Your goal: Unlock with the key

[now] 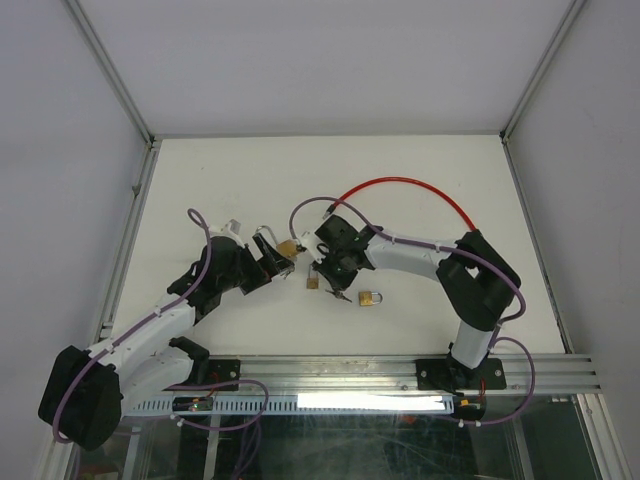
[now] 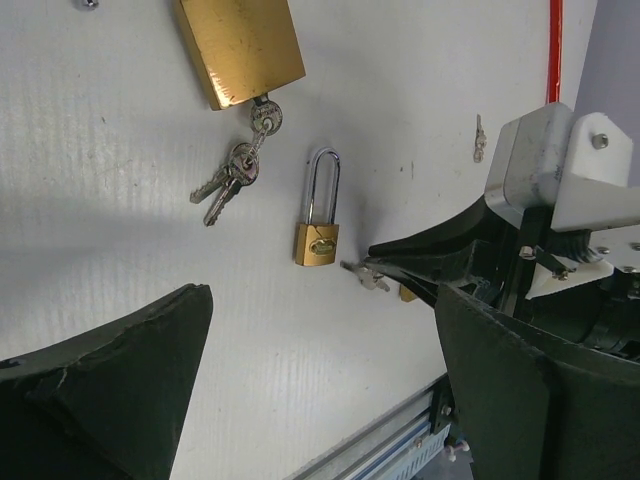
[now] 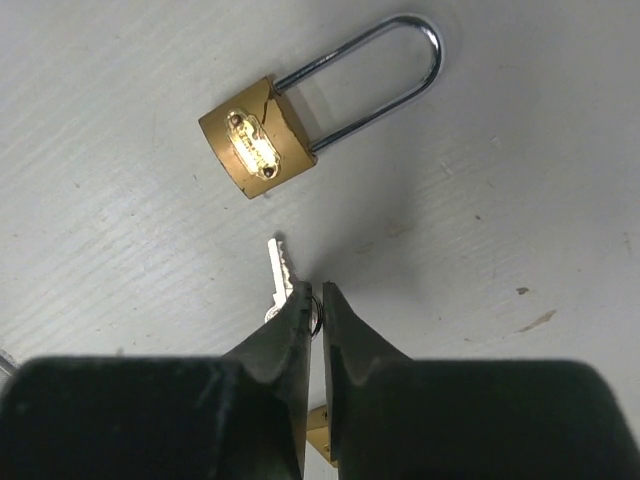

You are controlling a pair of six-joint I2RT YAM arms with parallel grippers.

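Observation:
In the right wrist view, a small brass padlock [image 3: 258, 140] lies with its long shackle closed. Below it is a silver key [image 3: 280, 268] on a ring [image 3: 317, 314]. My right gripper has its fingertips almost together right at that ring; whether they pinch it cannot be told. The left wrist view shows the same padlock [image 2: 317, 243], with the keys [image 2: 367, 276] beside the right fingertips. Above the table my left gripper stands wide open, nothing between its fingers.
A big brass padlock [image 2: 245, 50] with its own keys [image 2: 237, 175] lies left of the small one. Another padlock [image 1: 370, 298] rests to the right, near the front. A red cable [image 1: 400, 180] curves across the back right. The table's back left is clear.

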